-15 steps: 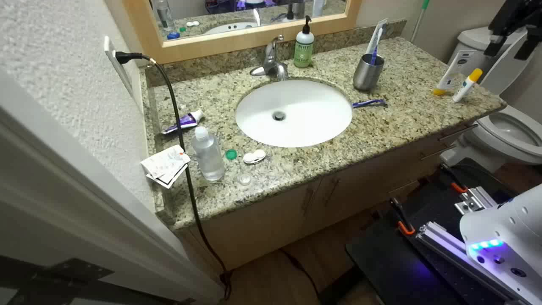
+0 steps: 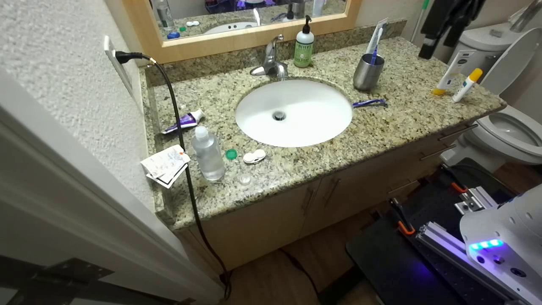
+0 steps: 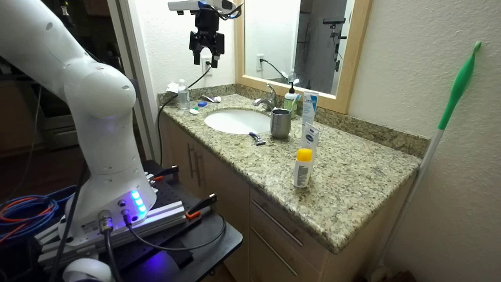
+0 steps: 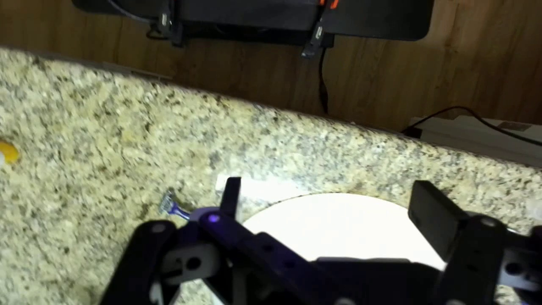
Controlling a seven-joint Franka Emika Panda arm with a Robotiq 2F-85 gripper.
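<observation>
High above the granite counter (image 2: pixel 406 117), my gripper (image 3: pixel 205 62) hangs open and empty. In the wrist view its fingers (image 4: pixel 434 218) stand wide apart over the white sink (image 4: pixel 335 223). A blue razor (image 2: pixel 369 102) lies to the right of the sink, seen partly behind the left finger in the wrist view. The metal cup (image 2: pixel 368 75), holding a toothbrush, stands behind the razor, with a tube standing on the counter behind the cup. Farther right are a yellow-capped white bottle (image 3: pixel 303 168) and a white tube (image 2: pixel 453 73), both upright.
Left of the sink are a clear bottle (image 2: pixel 207 155), a purple toothpaste tube (image 2: pixel 185 122), a green cap (image 2: pixel 231 154) and a white lens case (image 2: pixel 254 156). A black cable (image 2: pixel 177 117) hangs over the counter's left end. The faucet (image 2: pixel 274 63) and soap bottle (image 2: pixel 303 46) stand behind the sink.
In exterior view 1 my gripper has moved left, from above the toilet toward the counter. The objects on the counter have not moved.
</observation>
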